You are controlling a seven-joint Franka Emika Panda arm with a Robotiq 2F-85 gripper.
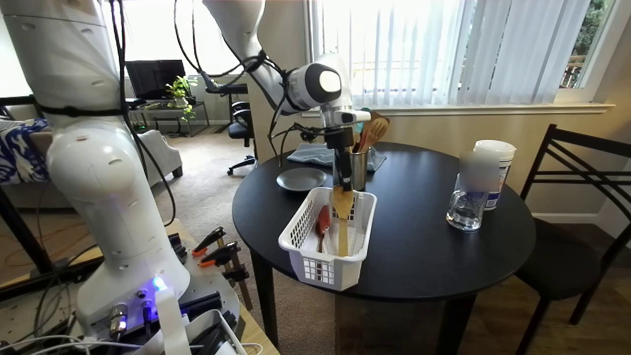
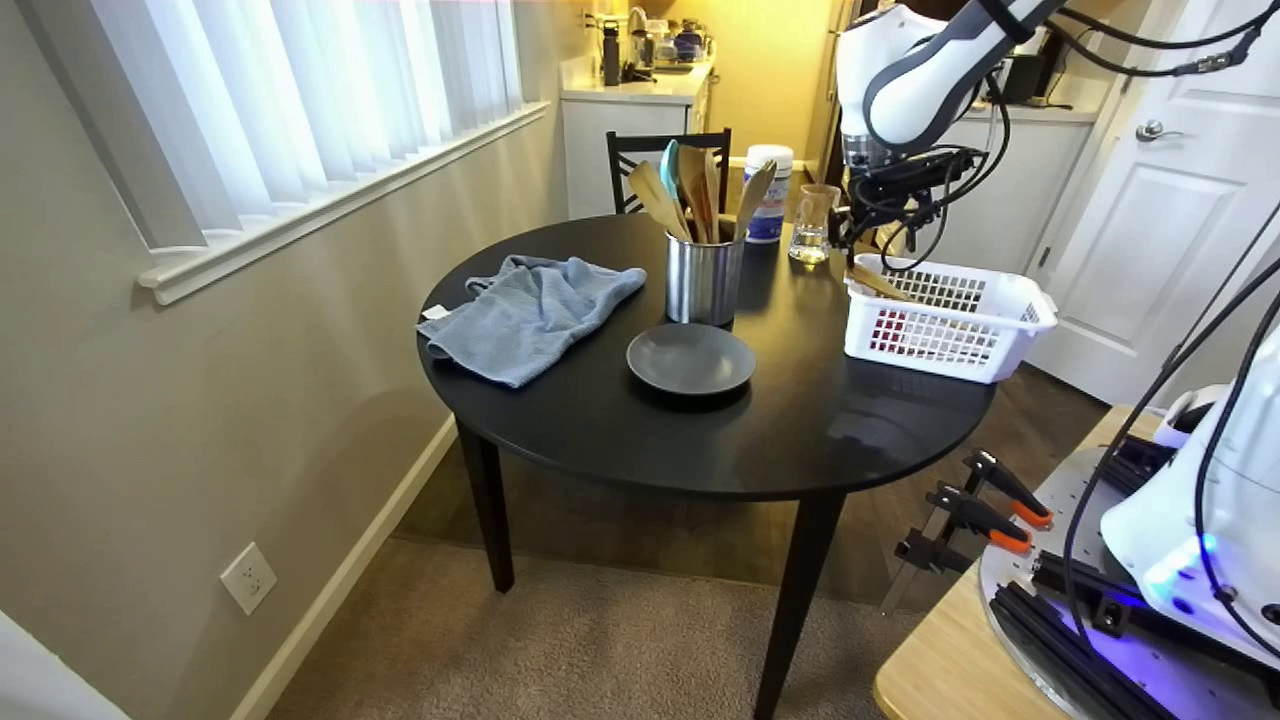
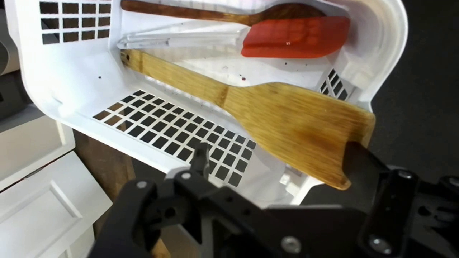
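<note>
A flat wooden spatula [image 3: 297,124] slants across the white basket [image 3: 69,77], its broad blade resting up at the rim and its handle low inside. My gripper [image 1: 344,180] is over the basket's far end, right at the blade. In the wrist view its fingers stand open, one finger [image 3: 200,159] on the left and the other at the right by the blade's dark corner; whether that one touches the wood I cannot tell. Beside the spatula in the basket lie a red-headed spatula [image 3: 297,38] with a clear handle and a dark wooden spoon [image 3: 185,10].
A metal holder [image 2: 704,278] full of utensils stands just behind the basket. Near it are a grey plate [image 2: 691,359] and a blue cloth [image 2: 528,314]. A glass mug [image 1: 465,210] and a white tub [image 1: 495,171] stand at the right; the table between is clear.
</note>
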